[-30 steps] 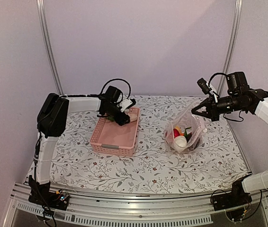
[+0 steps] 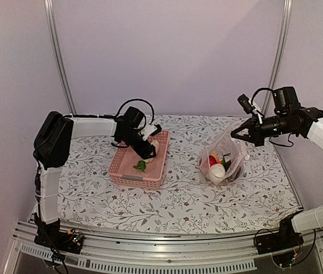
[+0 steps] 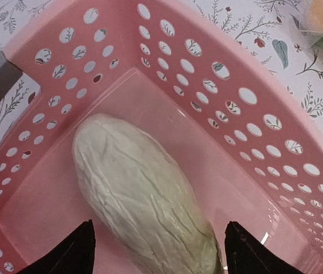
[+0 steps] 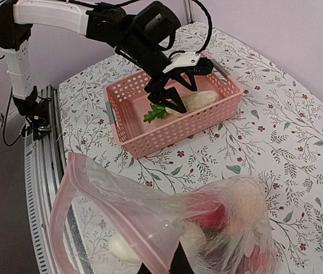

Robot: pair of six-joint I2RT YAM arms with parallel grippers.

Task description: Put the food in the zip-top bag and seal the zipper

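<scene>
A pale, wrinkled cabbage lies in the pink basket, its green leaves toward the basket's near side. Around its middle stand the fingers of my left gripper, spread open; a strip of basket floor shows between the cabbage and the left finger. On the table's right side, the clear zip bag holds a white round item, a red item and other colourful food. My right gripper is shut on the bag's pinkish rim, and the mouth gapes.
The basket's perforated walls rise close around the left gripper. Patterned tabletop lies clear between basket and bag. A metal rail runs along the front edge.
My left gripper moved away from the basket's far corner. The cabbage shifted toward the near side and turned, its leaves swinging nearer the front. Right gripper and bag stayed still.
</scene>
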